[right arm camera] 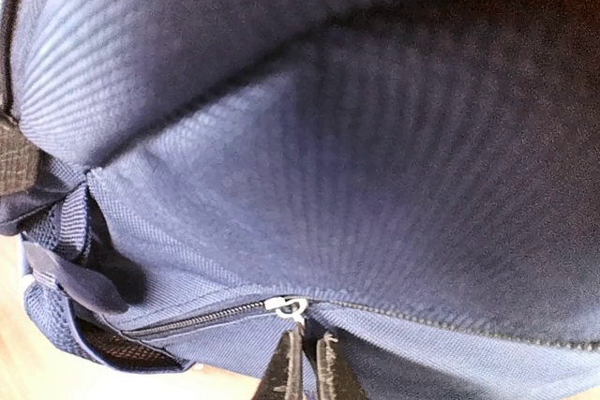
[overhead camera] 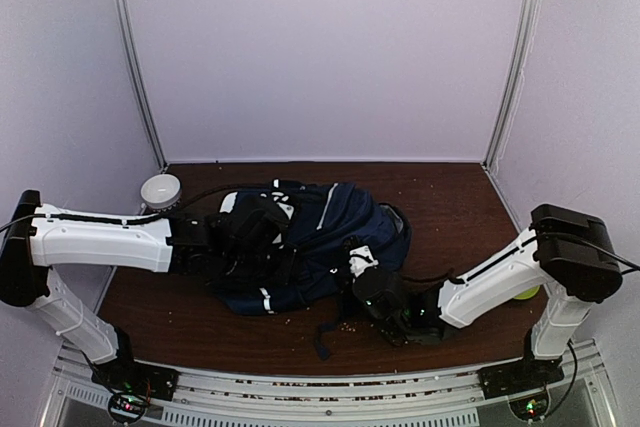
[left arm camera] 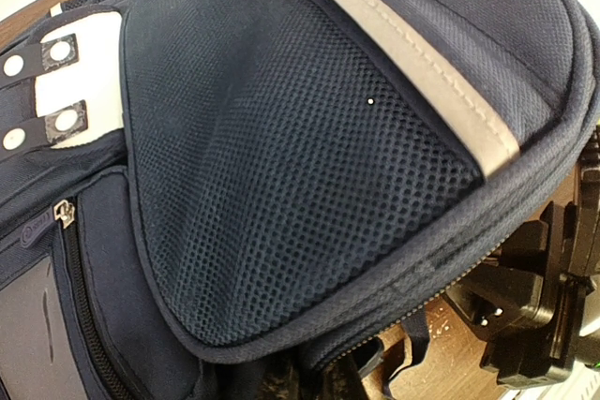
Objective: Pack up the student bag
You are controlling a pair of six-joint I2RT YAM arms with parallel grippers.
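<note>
A navy backpack (overhead camera: 355, 217) lies across the middle of the table, with white patches, a mesh pocket (left arm camera: 281, 156) and reflective strips. My left gripper is at the left part of the bag, shut on the backpack's fabric; its fingertips are mostly hidden under an edge. My right gripper is at the bag's side, its fingertips close together just below a silver zipper pull (right arm camera: 286, 303) on a side zipper (right arm camera: 206, 316); whether they hold the pull's tab is unclear. In the top view both wrists cover part of the bag.
A white bowl (overhead camera: 160, 192) stands at the back left. A yellow-green round object (overhead camera: 525, 292) is partly hidden behind the right arm. The table (overhead camera: 450, 202) is clear at the back right; crumbs lie near the front, and straps trail from the bag.
</note>
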